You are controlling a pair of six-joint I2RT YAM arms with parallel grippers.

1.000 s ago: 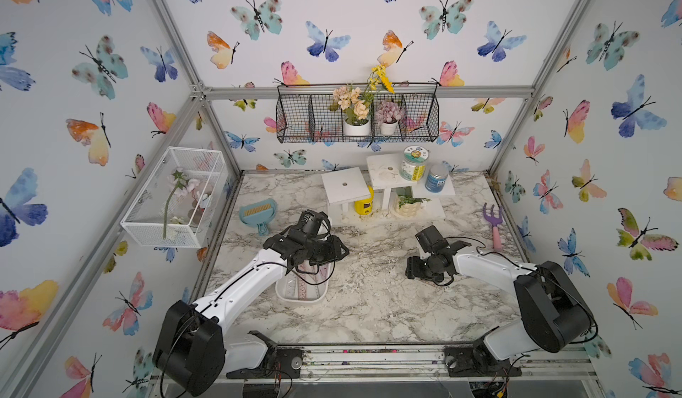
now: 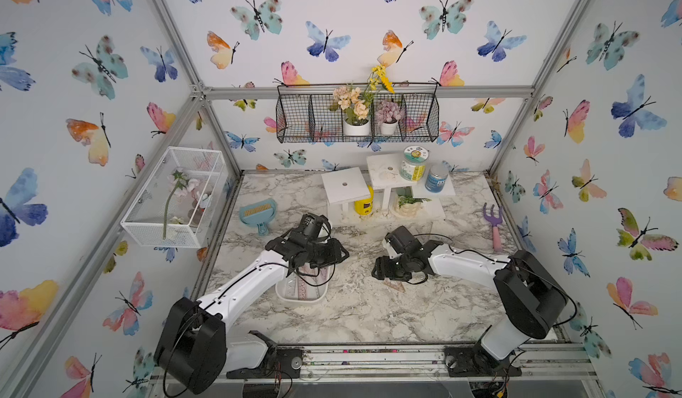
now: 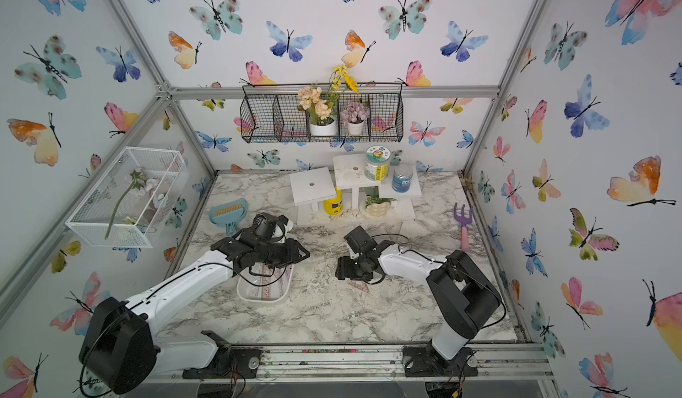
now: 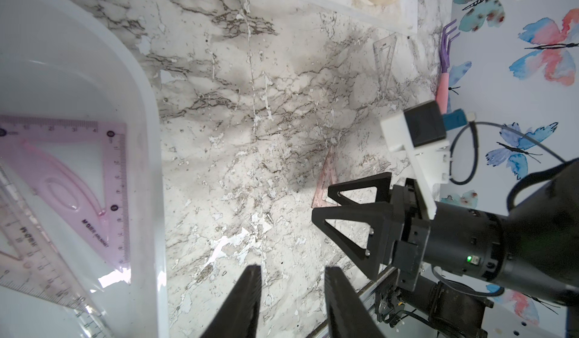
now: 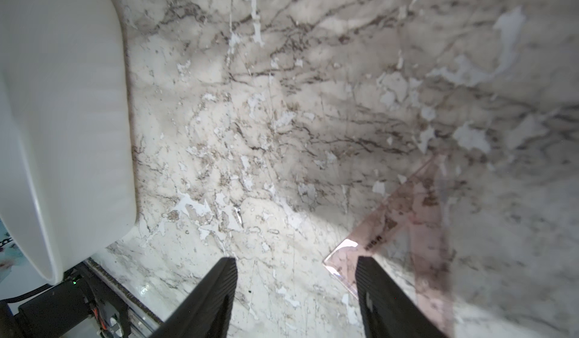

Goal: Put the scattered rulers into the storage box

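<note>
The white storage box (image 4: 144,175) stands under my left arm; a pink set square (image 4: 114,175) and a clear ruler (image 4: 36,241) lie in it. My left gripper is open and empty, right of the box. A pinkish triangular ruler (image 5: 386,229) lies on the marbled table, partly hidden behind a finger (image 5: 377,289) of my right gripper. That gripper's fingers are parted, with a corner of the pinkish triangle showing between them. In the left wrist view the same triangle (image 4: 325,181) shows by its tips. Another clear triangular ruler (image 4: 384,60) lies farther back.
White display stands (image 2: 346,184) with cans occupy the back. A blue dustpan (image 2: 258,214) lies at the back left, a purple hand fork (image 2: 493,220) at the right. Open table lies between box and right gripper.
My right arm has moved left across the table, and the pinkish triangle has come into sight beside its gripper. The left arm has hardly moved.
</note>
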